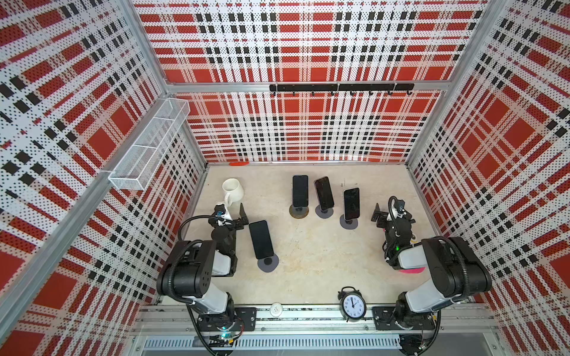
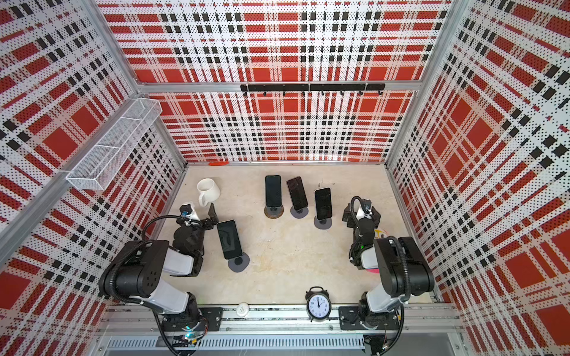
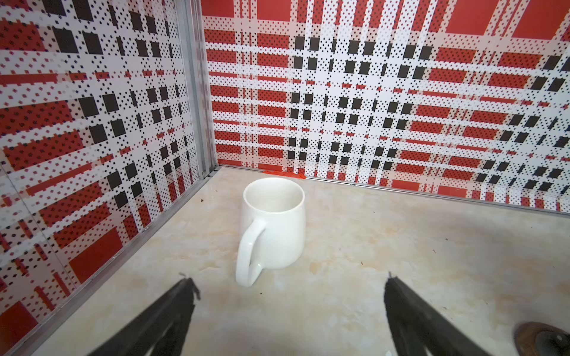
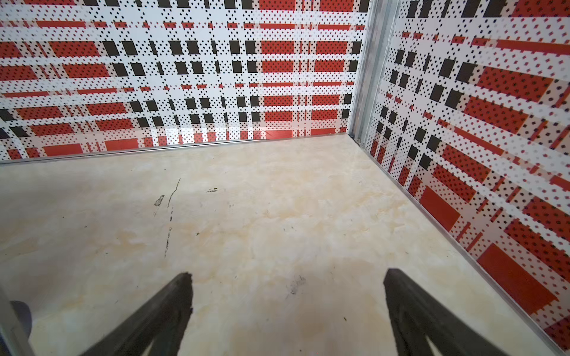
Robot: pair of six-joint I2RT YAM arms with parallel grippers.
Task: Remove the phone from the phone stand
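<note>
Several dark phones rest upright on round-based stands. One phone (image 1: 261,239) leans on a grey-based stand (image 1: 267,264) at the left, near my left arm. Toward the back middle are a phone (image 1: 300,191) on a brown-based stand (image 1: 299,212), a tilted phone (image 1: 324,193) on a grey-based stand (image 1: 324,212), and a phone (image 1: 351,203) whose stand (image 1: 349,222) is also grey. My left gripper is open and empty, behind and left of the nearest phone. Open too, my right gripper hovers right of the back group, with only bare table between its fingers.
A white mug (image 3: 274,228) stands ahead of the left gripper, handle toward it. At the front edge are a black alarm clock (image 1: 353,305) and a small white round item (image 1: 276,309). Something pink (image 1: 412,270) lies partly hidden under the right arm. The table's centre is clear.
</note>
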